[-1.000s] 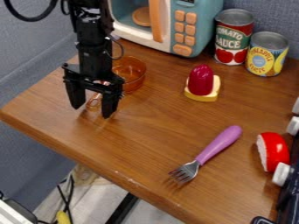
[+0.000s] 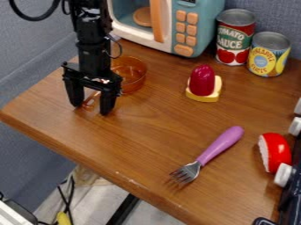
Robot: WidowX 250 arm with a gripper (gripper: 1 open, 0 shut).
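Observation:
My black gripper [image 2: 91, 101] hangs low over the left part of the wooden table, its two fingers apart and pointing down. An orange translucent bowl [image 2: 130, 75] sits just behind and right of it. A small, hard-to-make-out orange translucent shape lies between or behind the fingertips; I cannot tell whether it is touched.
On the table [image 2: 129, 149] are a red-and-yellow toy [image 2: 202, 83], a purple-handled fork [image 2: 209, 154] and a red-and-white object [image 2: 274, 151]. A toy microwave [image 2: 171, 22], a tomato can [image 2: 234, 39] and a yellow can [image 2: 268, 57] stand at the back.
My gripper has shifted slightly since about a second ago. The objects on the table have not visibly moved.

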